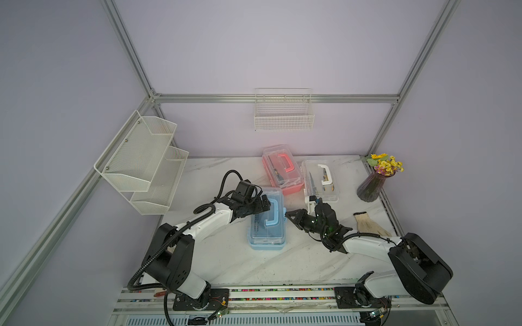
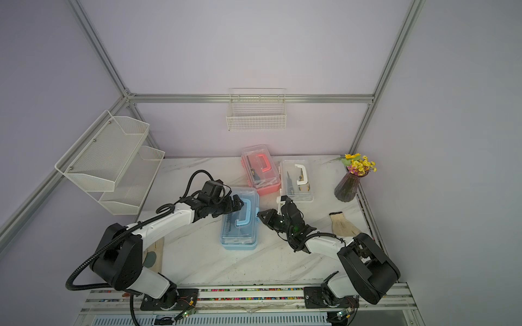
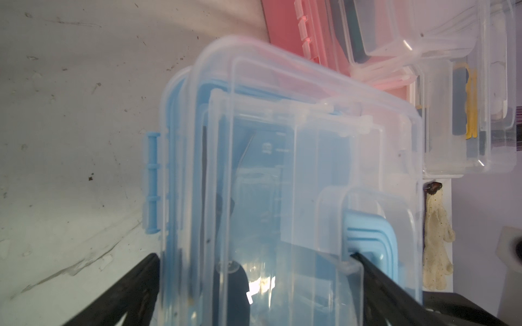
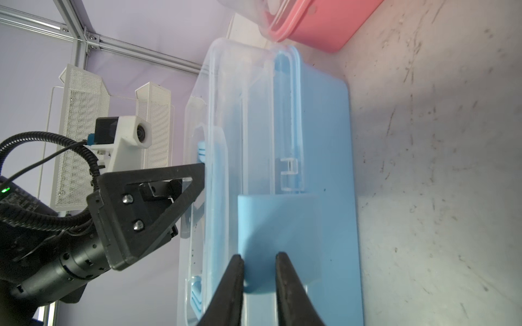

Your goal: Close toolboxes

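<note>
A blue toolbox (image 1: 266, 233) with a clear lid lies on the marble table. My left gripper is open over its lid, fingers either side, close to the blue handle (image 3: 369, 233). At the box's right side, my right gripper is shut on the blue latch (image 4: 274, 228). Behind lie a pink toolbox (image 1: 282, 168) and a clear toolbox with a white handle (image 1: 320, 179), both with lids down; their latches are hard to make out.
A vase of flowers (image 1: 372, 184) stands at the back right, a glove (image 1: 372, 225) in front of it. Wire racks (image 1: 141, 163) hang at left and back (image 1: 283, 116). The front of the table around the blue box is clear.
</note>
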